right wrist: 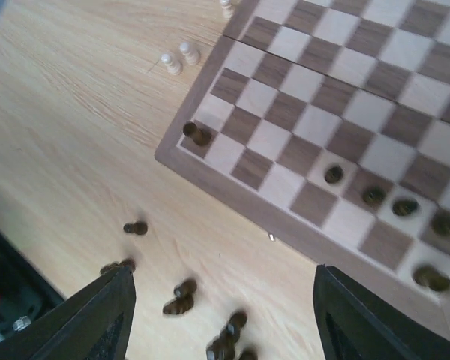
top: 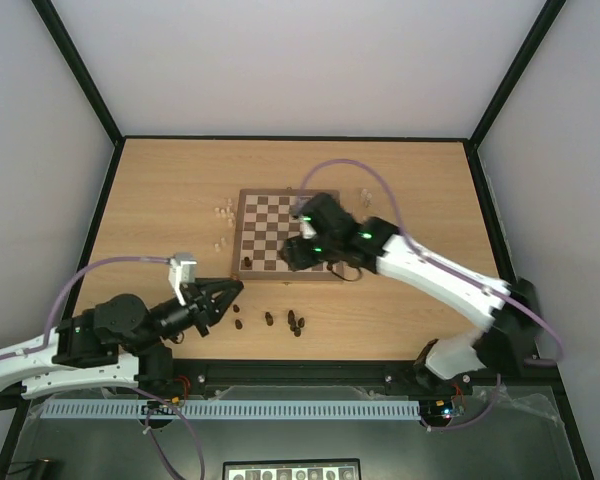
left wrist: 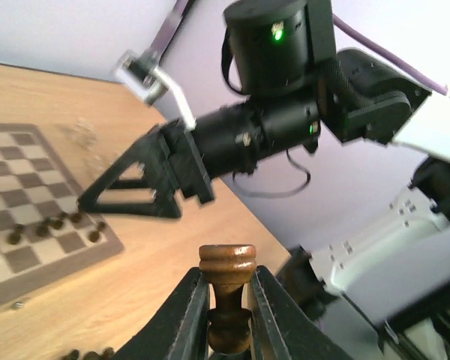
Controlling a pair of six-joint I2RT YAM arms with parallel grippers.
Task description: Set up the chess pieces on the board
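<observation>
My left gripper (top: 237, 284) is shut on a dark brown chess piece (left wrist: 228, 289), held upside down just off the front left corner of the chessboard (top: 242, 225). My right gripper is open above the board's front part, with nothing between its fingers. One dark piece (right wrist: 198, 135) stands in the board's corner square at front left. Toward the other front corner, several dark pieces (right wrist: 373, 196) stand on the board. Loose dark pieces (top: 291, 318) lie on the table in front of it. In the top view the right arm hides part of the board.
Light pieces (top: 225, 212) stand on the table left of the board, and others (top: 366, 196) stand to its right. Bare table (top: 180, 180) stretches behind the board. The right arm reaches across the board's right side.
</observation>
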